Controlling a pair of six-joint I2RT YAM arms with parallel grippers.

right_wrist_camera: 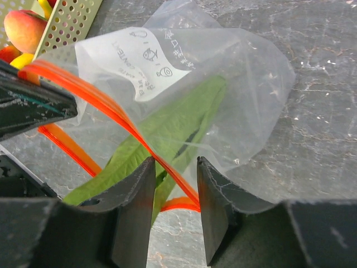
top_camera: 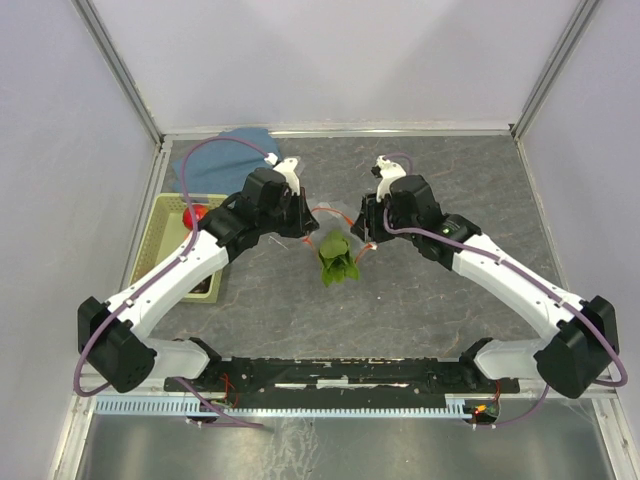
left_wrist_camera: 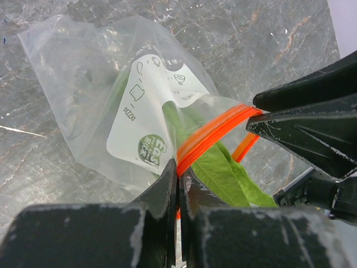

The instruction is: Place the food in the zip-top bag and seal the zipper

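Observation:
The clear zip top bag [left_wrist_camera: 53, 72], with its orange zipper edge [right_wrist_camera: 106, 106], hangs between my two grippers, mouth spread. Inside is a green leafy vegetable [top_camera: 337, 258]; its leaf end sticks out of the mouth in both wrist views. My left gripper is shut on the orange zipper edge at one side. On the opposite side, the right gripper stands partly open, a gap showing between its fingers, and the orange edge runs through that gap. In the top view, the right gripper [top_camera: 360, 235] partly covers the bag's far side.
A pale green basket [top_camera: 150, 245] at the left holds a red item [top_camera: 195, 215] and other food, partly behind my left arm. A blue cloth [top_camera: 225, 160] lies at the back left. Grey table is clear in front and at the right.

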